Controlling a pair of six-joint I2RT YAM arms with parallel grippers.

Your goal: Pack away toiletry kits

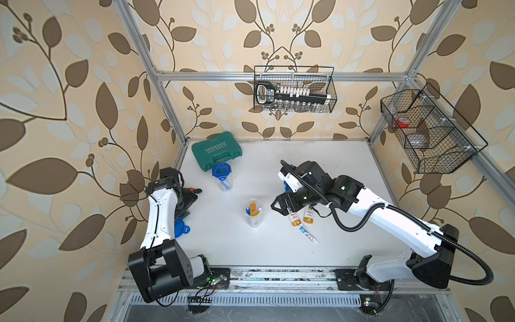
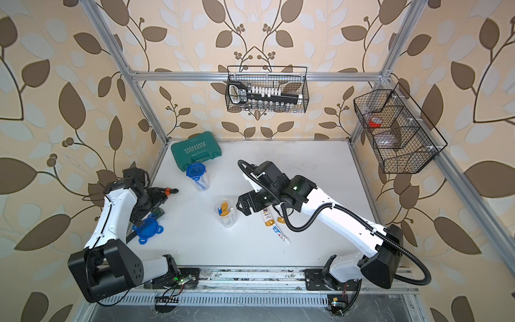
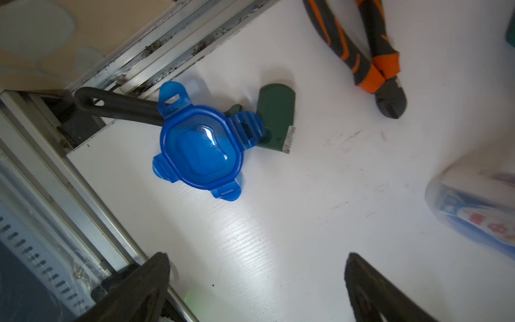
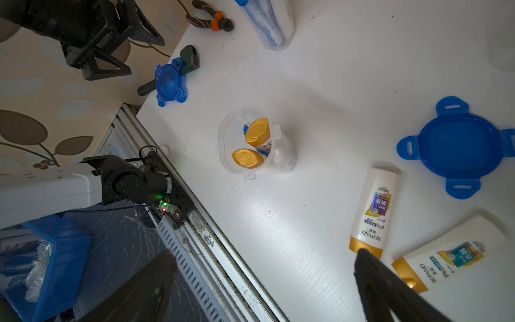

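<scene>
A clear cup [image 4: 230,134] holding yellow-capped tubes stands mid-table. A clear container with blue lid [image 1: 222,171] stands behind it. A loose blue lid [image 3: 201,148] lies at the left edge, another [image 4: 456,146] at the right. Two white REPAND tubes [image 4: 374,209] and a toothpaste tube [image 1: 308,233] lie right of the cup. My left gripper is open and empty, raised over the left edge near that lid. My right gripper is open and empty, above the tubes.
Pliers [image 3: 386,64] and a dark green tool [image 3: 276,115] lie at the left edge. A green case [image 1: 216,150] sits at back left; the back right is clear. Wire baskets [image 1: 295,107] hang on the walls.
</scene>
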